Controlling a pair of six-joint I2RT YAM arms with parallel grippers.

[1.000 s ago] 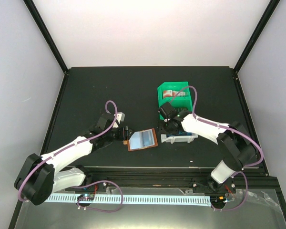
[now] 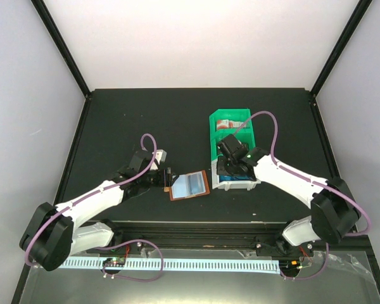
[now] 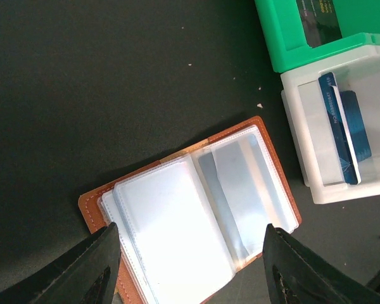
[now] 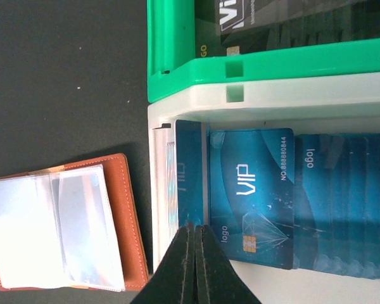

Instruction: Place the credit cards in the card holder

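Observation:
The brown card holder (image 2: 189, 185) with clear sleeves lies open on the black table, shown also in the left wrist view (image 3: 177, 221). My left gripper is open over its near side, nothing between its fingers. Blue VIP cards (image 4: 251, 196) lie in a white bin (image 4: 316, 95), with one standing against its left wall. My right gripper is shut over that bin's left part, at the edge of the upright card (image 4: 190, 164); nothing visible is held between its fingers.
A green bin (image 2: 213, 133) behind the white one holds dark cards and, farther back, red-and-white cards. The table's back and left areas are clear.
In the top view, the right arm has risen and shifted, with its elbow moving right and toward the near edge. The left arm and card holder have stayed in place.

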